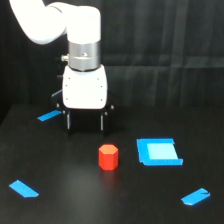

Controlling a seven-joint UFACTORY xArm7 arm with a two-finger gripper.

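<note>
A red hexagonal block [108, 157] sits on the black table near the middle of the view. My white gripper [86, 121] hangs above and behind it, a little to its left and apart from it. Two thin dark fingers point down with a wide gap between them, and nothing shows in that gap. To the right of the block lies a pale square [161, 151] framed in blue tape, bare on top.
Strips of blue tape lie at the front left [23, 188], the front right [195, 197] and the back left [49, 115]. Dark curtain [160, 60] closes off the back. Otherwise the table surface looks clear.
</note>
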